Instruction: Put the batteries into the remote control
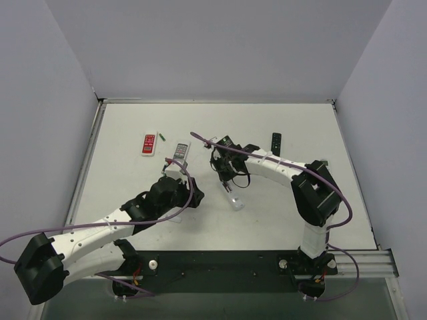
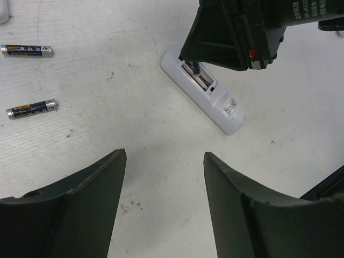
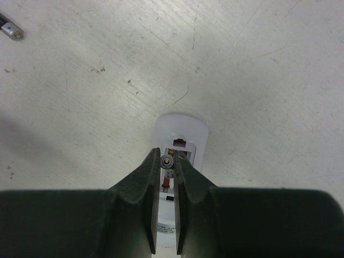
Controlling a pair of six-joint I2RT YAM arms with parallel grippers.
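Note:
The white remote (image 2: 223, 111) lies back side up on the table with its battery compartment uncovered. My right gripper is shut on a battery (image 3: 167, 160), whose round end shows between the fingertips. In the left wrist view this battery (image 2: 195, 68) points down into or just above the compartment; whether it touches cannot be told. My left gripper stands open to the side of the remote, its fingers wide apart with only bare table between them. Two loose batteries, one upper (image 2: 27, 51) and one lower (image 2: 32, 109), lie at the left of the left wrist view.
Beyond the left arm are a red-faced remote (image 1: 149, 144), a grey remote (image 1: 181, 151) and a small green stick-like piece (image 1: 161, 137). A black remote (image 1: 275, 144) lies behind the right arm. Near the left arm is a small white piece (image 1: 175, 219). The front right of the table is clear.

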